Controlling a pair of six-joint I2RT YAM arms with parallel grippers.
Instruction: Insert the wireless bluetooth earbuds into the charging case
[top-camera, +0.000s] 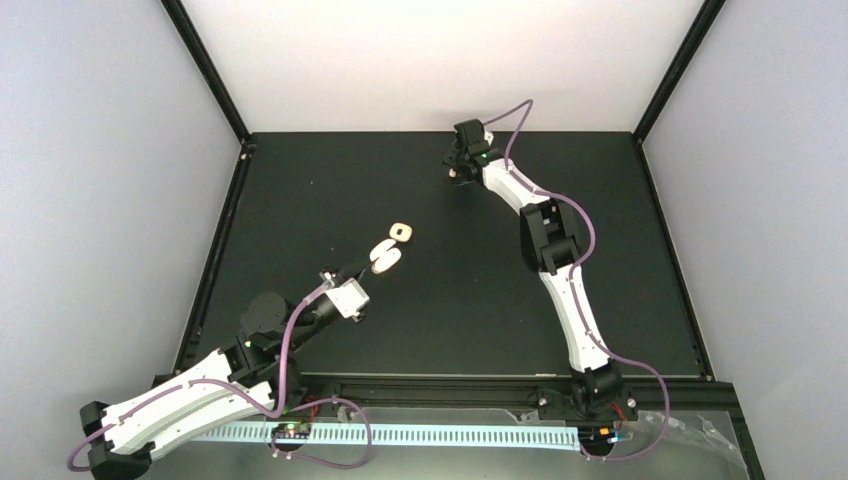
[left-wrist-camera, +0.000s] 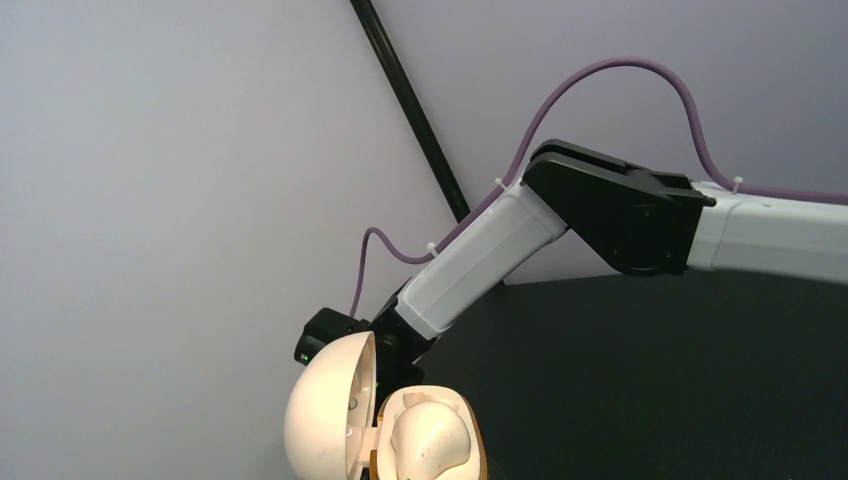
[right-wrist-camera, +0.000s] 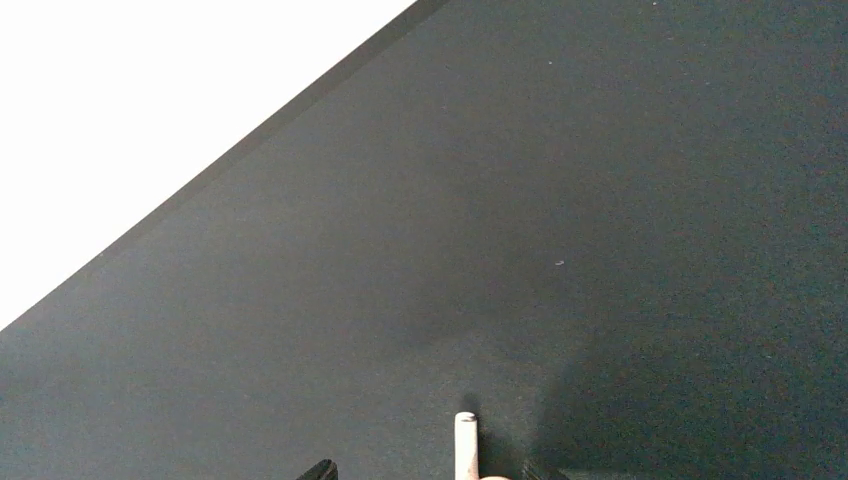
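Observation:
The open charging case (left-wrist-camera: 330, 410) is held by my left gripper (top-camera: 365, 270), shut on it; its lid stands upright, and a white piece sits in the visible well. In the top view a small cream square piece (top-camera: 400, 232) lies just behind the case. My right gripper is low over the far mat, its fingertips apart at the bottom edge of the right wrist view, either side of a white earbud (right-wrist-camera: 466, 445) lying on the mat. Whether it touches the earbud cannot be seen.
The black mat (top-camera: 600, 260) is mostly clear in the middle and right. The back wall (top-camera: 350, 70) is close beyond my right gripper. A clear plastic bag (top-camera: 690, 430) lies outside the front rail.

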